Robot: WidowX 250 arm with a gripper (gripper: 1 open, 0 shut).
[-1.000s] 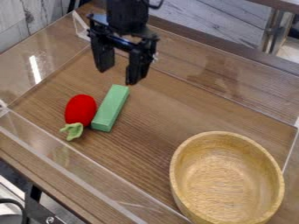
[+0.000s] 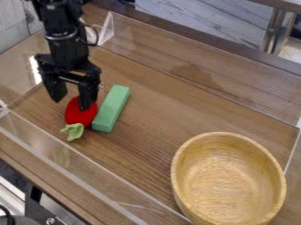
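My black gripper (image 2: 69, 90) is open at the left of the camera view, its fingers lowered around or just over a red object (image 2: 81, 114) with a pale green leafy end (image 2: 72, 130); whether they touch it I cannot tell. A green block (image 2: 111, 109) lies just to the right of the red object.
A large yellow bowl (image 2: 228, 180) fills the lower right of the wooden table (image 2: 200, 79). The middle and back of the table are clear. A dark brown wooden rail runs along the top right edge.
My gripper has moved left and toward the front, from over the back middle of the table down to the red object. The objects on the table look unmoved.
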